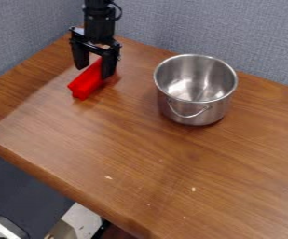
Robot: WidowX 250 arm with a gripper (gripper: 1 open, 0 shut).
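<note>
A red elongated object [87,82] lies on the wooden table at the upper left, tilted diagonally. My black gripper [94,58] reaches down from the top over its far end, its fingers spread around that end; whether they press on it is hard to tell at this size.
A large steel pot [195,91] stands to the right of the gripper. The front and right of the wooden table [158,177] are clear. A padded grey wall runs along the back, and the table's edge drops off at the lower left.
</note>
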